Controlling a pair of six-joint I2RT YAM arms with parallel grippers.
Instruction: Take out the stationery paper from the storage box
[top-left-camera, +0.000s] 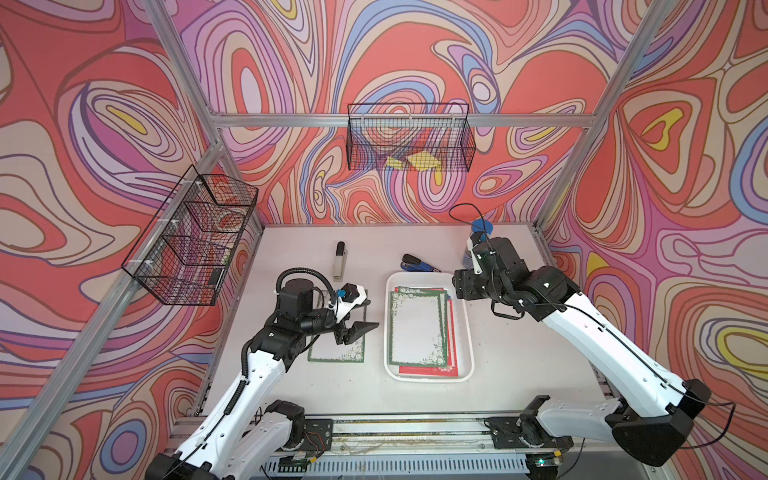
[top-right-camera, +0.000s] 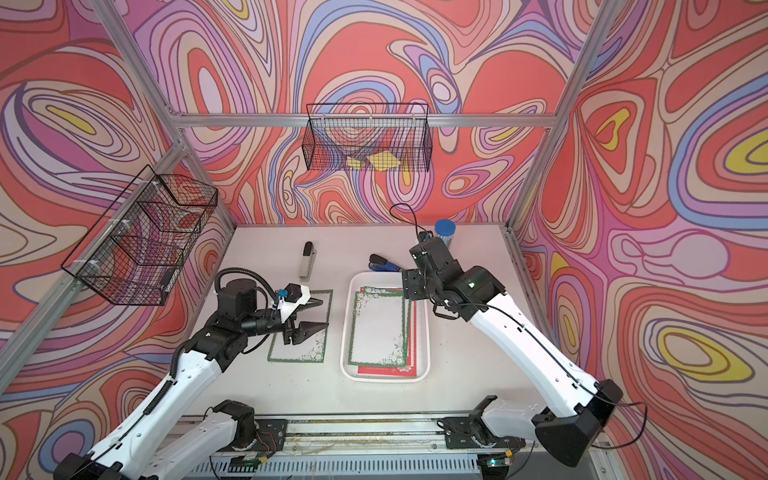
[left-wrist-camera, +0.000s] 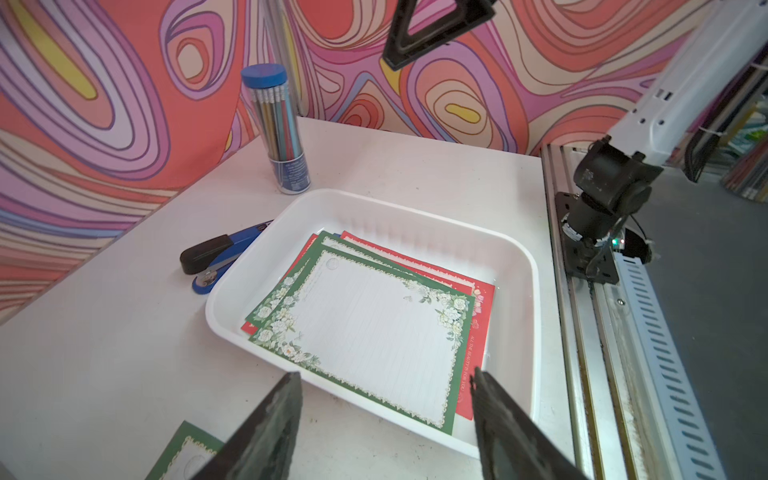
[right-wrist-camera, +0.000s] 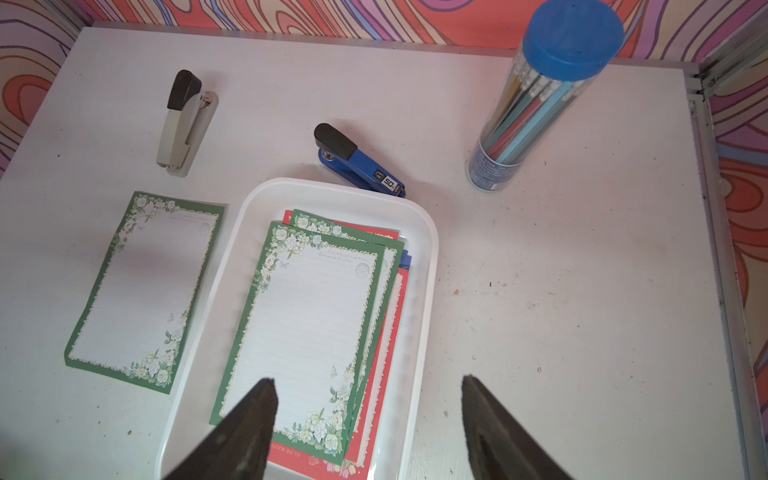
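Note:
A white storage box (top-left-camera: 469, 344) stands mid-table. Inside it lies a stack of paper, topped by a green-bordered sheet (right-wrist-camera: 308, 320) with white flowers, with red-bordered sheets (left-wrist-camera: 480, 352) showing beneath. Left of the box, another green-bordered sheet (right-wrist-camera: 144, 292) rests flat on the table. My left gripper (top-left-camera: 373, 314) is open above that table sheet, its fingers pointing towards the box, nothing between them. Over the box's back right side hovers my right gripper (top-left-camera: 459, 285), which also stands open and empty, facing down in its wrist view.
Behind the box lies a blue stapler (right-wrist-camera: 360, 164); a grey stapler (right-wrist-camera: 185, 124) is at the back left. A clear jar of pencils with a blue lid (right-wrist-camera: 573, 40) stands at the back right. The right side of the table is otherwise bare. Wire baskets (top-left-camera: 409, 144) hang on the frame.

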